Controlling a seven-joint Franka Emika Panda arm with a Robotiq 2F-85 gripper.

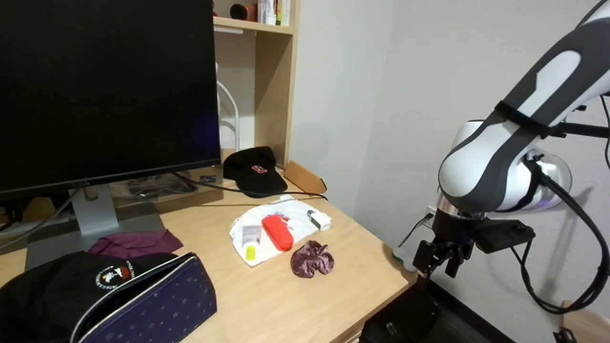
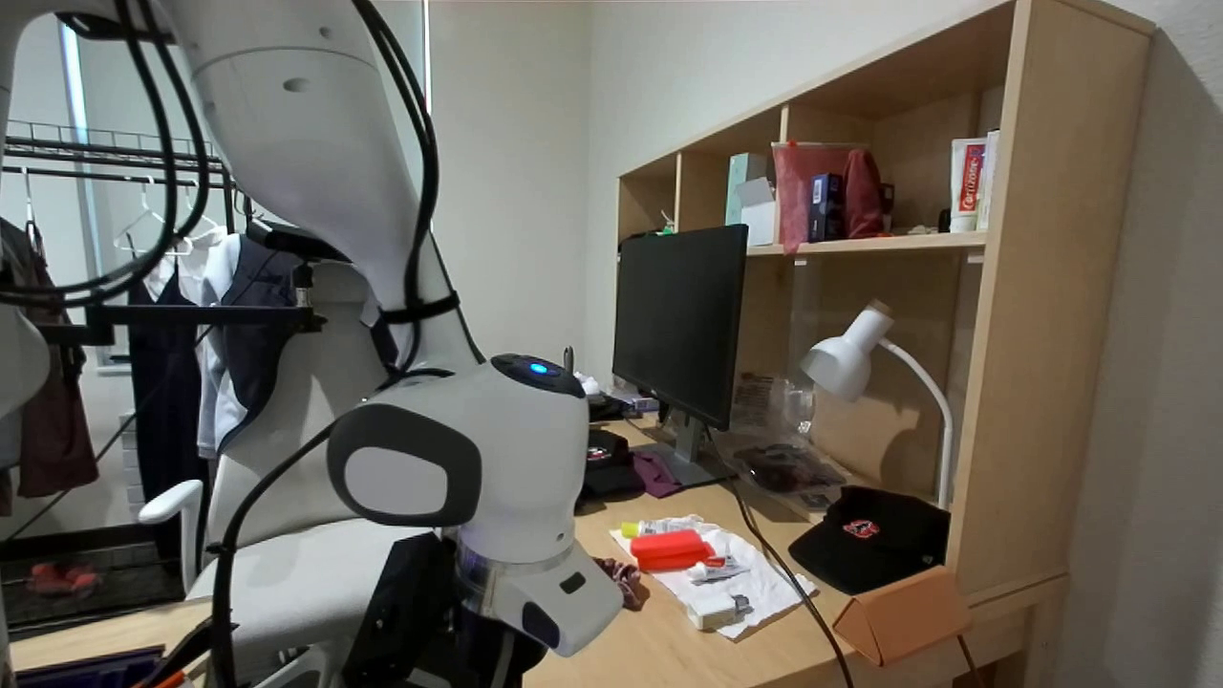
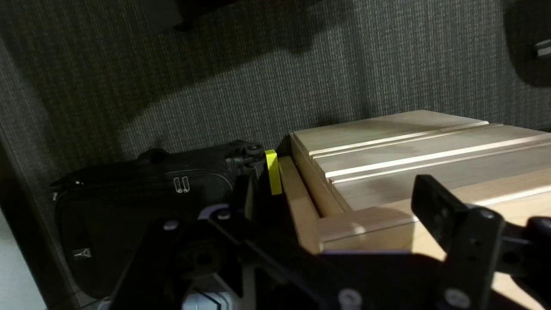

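Observation:
My gripper (image 1: 438, 266) hangs off the desk's right edge, apart from everything on the desk. In the wrist view the gripper is open, its two black fingers wide apart with nothing held between them. On the desk, a white cloth (image 1: 306, 229) carries a red case (image 1: 278, 232), a tube with a yellow-green cap (image 1: 251, 237) and a small white box (image 1: 320, 220). A purple scrunchie (image 1: 312, 259) lies just in front of the cloth. In the second exterior view, the arm partly hides the scrunchie (image 2: 625, 583), and the gripper's fingers cannot be made out.
A monitor (image 1: 108, 91), a black cap (image 1: 255, 171) and a starry navy pouch (image 1: 160, 303) occupy the desk. A black cable (image 2: 791, 562) crosses it. Below the gripper are a black suitcase (image 3: 139, 206) and the wooden desk edge (image 3: 366, 224). The desk's front right is clear.

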